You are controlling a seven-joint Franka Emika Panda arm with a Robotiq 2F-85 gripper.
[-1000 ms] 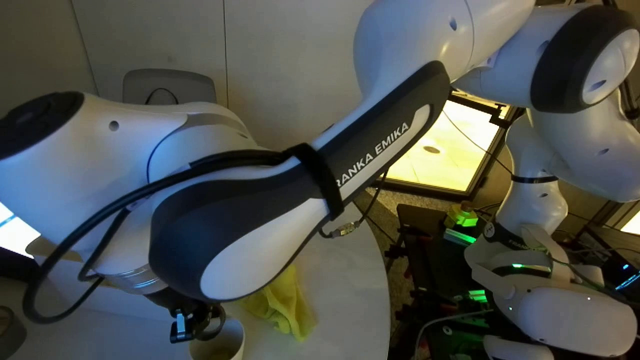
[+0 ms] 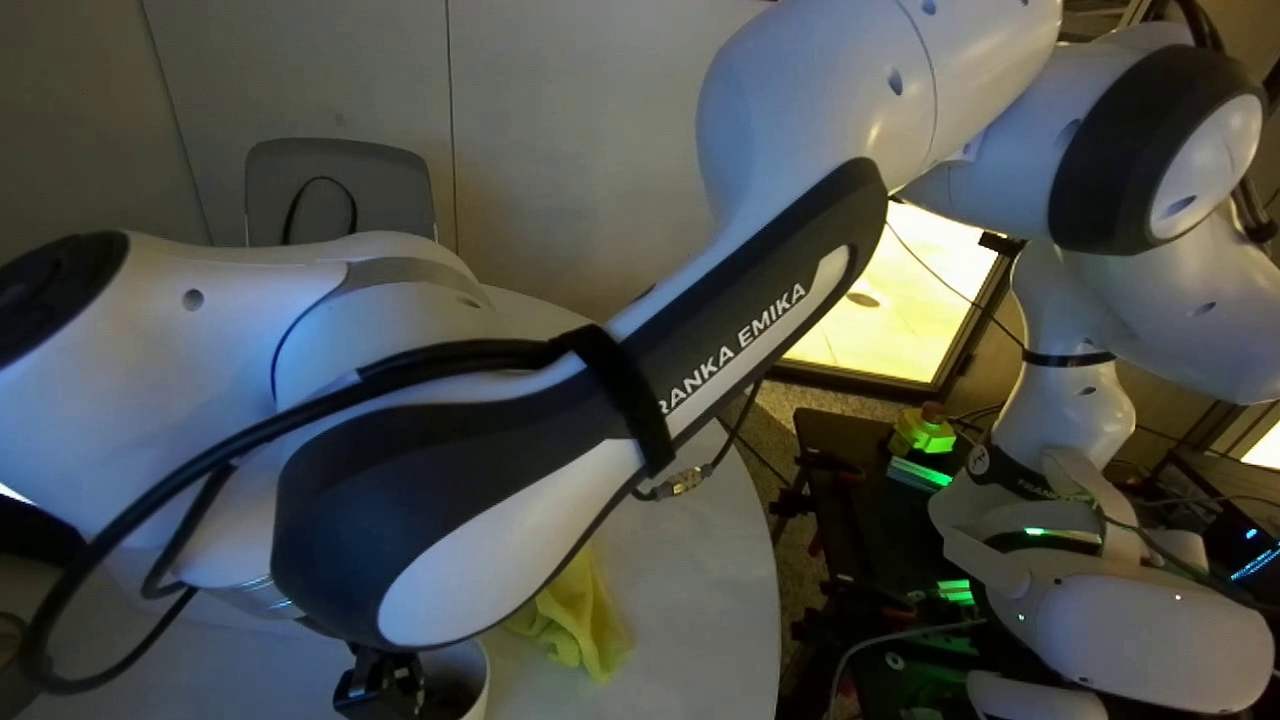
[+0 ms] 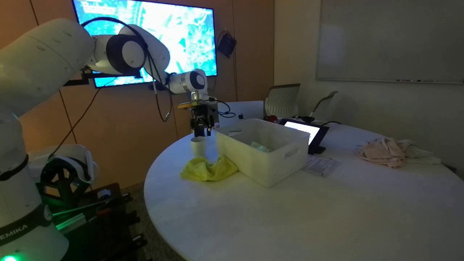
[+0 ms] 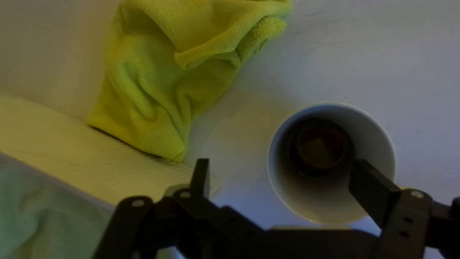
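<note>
A white cup [image 4: 327, 207] stands upright on the table, with a dark round object [image 4: 321, 149] inside it, seen from above in the wrist view. My gripper is open above the cup, its fingers wide apart and nothing between them. The right finger [image 4: 371, 187] overlaps the cup's opening in that view, while the left one lies clear of it to the left. Exterior view 2 has the gripper [image 3: 202, 130] just over the cup [image 3: 198, 148]. Exterior view 1 shows only part of the gripper [image 2: 378, 690] beside the cup [image 2: 481, 684], below the arm.
A crumpled yellow cloth [image 3: 209, 169] lies close to the cup and against a white bin [image 3: 248, 158] holding pale green cloth [image 3: 260, 147]. Behind the bin stand a lit tablet [image 3: 304, 130] and a laptop [image 3: 240, 112]. The table's front is clear.
A dark ring-like object hung at the gripper over the cup's rim; now a dark round object is inside the cup and the gripper is empty. The arm has shifted lower and slightly left in exterior view 1.
</note>
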